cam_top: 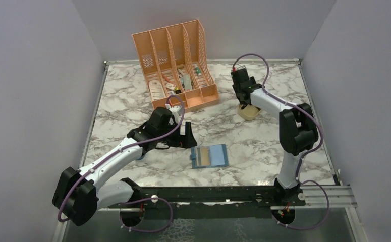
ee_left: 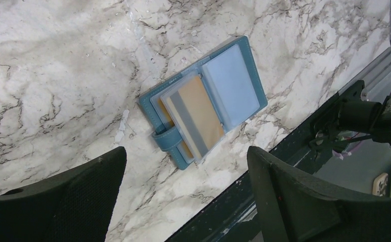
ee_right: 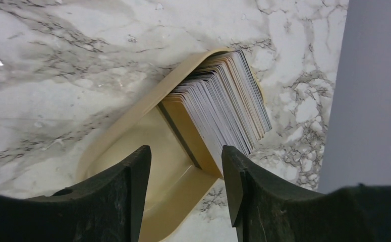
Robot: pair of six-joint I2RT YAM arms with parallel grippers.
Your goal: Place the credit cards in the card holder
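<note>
A blue card holder lies open on the front middle of the table; its left half holds tan-and-grey cards, its right half shows a light blue sleeve. My open left gripper hangs above and behind it, empty. My right gripper is open over a beige box at the back right. In the right wrist view a stack of cards stands tightly packed in the box's far end, just beyond my fingertips, with nothing between them.
An orange compartment organizer with small items stands at the back left. Bare marble table surrounds the holder. A dark rail runs along the front edge, and grey walls enclose the sides and back.
</note>
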